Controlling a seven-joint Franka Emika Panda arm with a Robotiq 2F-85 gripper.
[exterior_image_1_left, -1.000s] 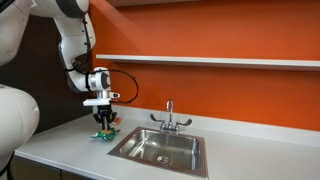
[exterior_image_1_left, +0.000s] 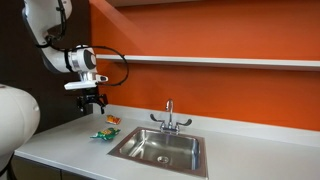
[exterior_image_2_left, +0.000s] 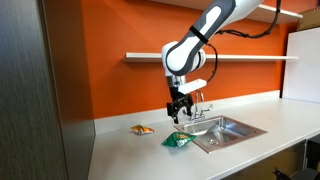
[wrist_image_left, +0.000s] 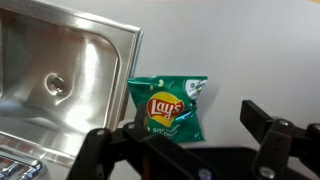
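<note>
A green Lay's chip bag (wrist_image_left: 172, 100) lies flat on the counter, close to the sink's edge; it also shows as a green patch (exterior_image_1_left: 105, 134) and a crumpled green packet (exterior_image_2_left: 179, 140) in the two exterior views. Above the counter hangs my gripper, pointing down with its fingers wide apart. It is open, nothing is between its fingers, and clear space separates it from the green bag. An orange packet (exterior_image_2_left: 141, 130) rests farther back on the counter, near the wall.
The steel sink (exterior_image_2_left: 216, 123) and its faucet (exterior_image_1_left: 170, 112) are beside the green bag. A white shelf (exterior_image_1_left: 200, 62) runs along the orange wall above. Bare counter (exterior_image_1_left: 255, 157) stretches beyond the sink, and a tall dark panel (exterior_image_2_left: 47, 90) stands at the other end.
My gripper has risen from close above the green bag and shifted left in exterior view 1. Both packets appear to lie where they were.
</note>
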